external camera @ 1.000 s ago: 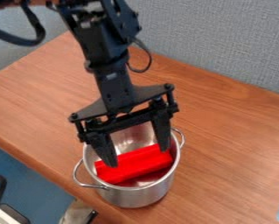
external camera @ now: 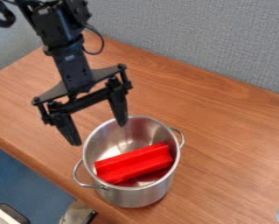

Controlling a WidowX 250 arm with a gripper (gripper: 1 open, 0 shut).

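Observation:
A steel pot [external camera: 142,195] with two loop handles stands on the wooden table near its front left edge. A red oblong block [external camera: 135,163] lies inside it, low on the right and front side. My black gripper [external camera: 97,129] hangs above the pot's back left rim, its two fingers wide apart with nothing between them.
The table [external camera: 223,131] is bare to the right and behind the pot. A grey wall [external camera: 200,39] runs along the back. Blue floor and a pale metal object show at the lower left, past the table's edge.
My gripper has risen out from over the red block and moved up and to the left. The pot and block look unmoved.

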